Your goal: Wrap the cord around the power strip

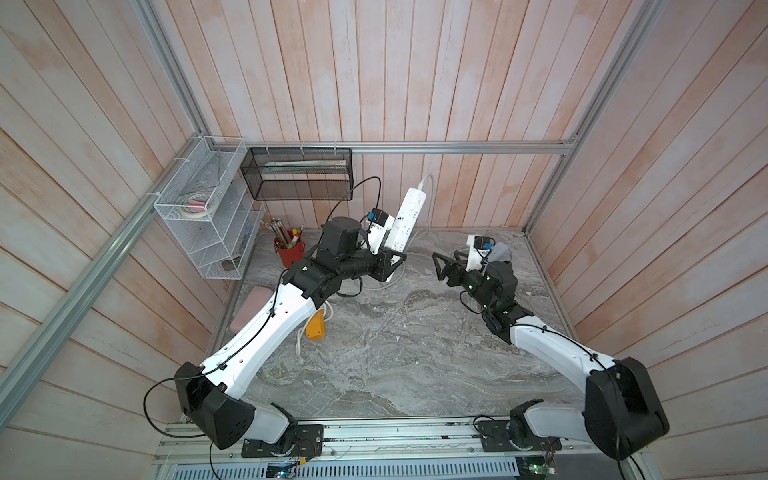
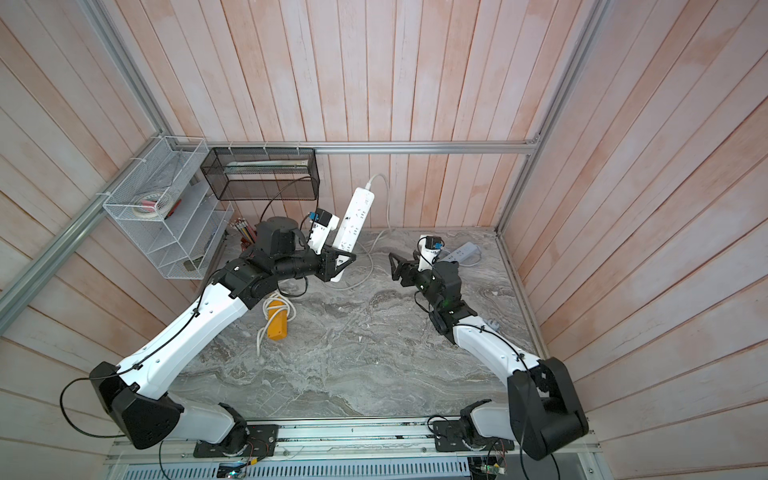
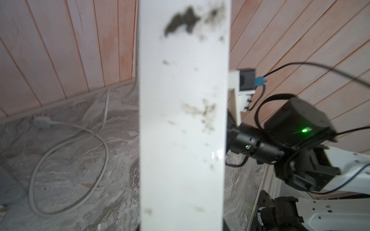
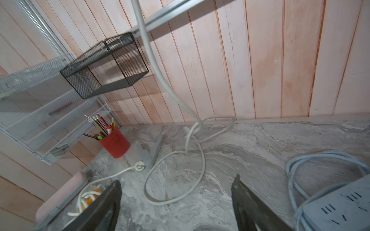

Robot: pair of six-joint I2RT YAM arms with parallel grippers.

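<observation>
My left gripper (image 1: 390,262) is shut on a white power strip (image 1: 409,209), raised upright and slightly tilted; in the left wrist view its smudged back (image 3: 183,146) fills the middle. Its white cord (image 4: 158,71) hangs from the top end down to loose loops (image 4: 173,198) on the tabletop. My right gripper (image 2: 400,264) stands open to the right of the strip, apart from it, with nothing between its fingers.
A second power strip (image 4: 339,204) with coiled cord lies back right. A yellow item wrapped in cord (image 2: 277,324), a red pen cup (image 4: 114,142) and a pink case (image 1: 252,308) are at the left. Wire shelves (image 1: 200,216) hang above them.
</observation>
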